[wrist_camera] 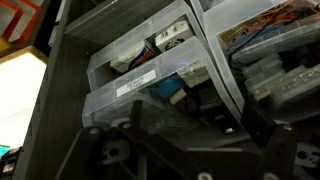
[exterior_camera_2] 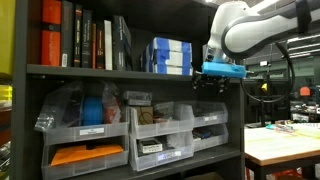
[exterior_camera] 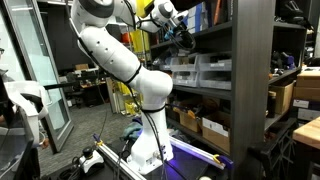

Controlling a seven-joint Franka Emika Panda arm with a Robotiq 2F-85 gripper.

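Observation:
My gripper stands open in the wrist view, its dark fingers wide apart at the lower edge and no object visibly held between them. Beyond it are clear plastic bins; the labelled bin (wrist_camera: pixel 138 86) lies nearest the middle and holds small boxes and dark items. From the side, the gripper (exterior_camera_2: pixel 203 82) hangs in front of the shelf, level with the gap above the bins. The first exterior view shows the gripper (exterior_camera: pixel 187 42) small and dark against the shelf, so its fingers are hard to make out there.
Books (exterior_camera_2: pixel 75 35) and blue-and-white boxes (exterior_camera_2: pixel 168 56) fill the upper shelf (exterior_camera_2: pixel 110 73). Stacked clear bins (exterior_camera_2: pixel 85 128) occupy the shelf below. A dark upright post (exterior_camera: pixel 247 75) stands close to the arm. Cardboard boxes (exterior_camera: pixel 215 132) sit lower down.

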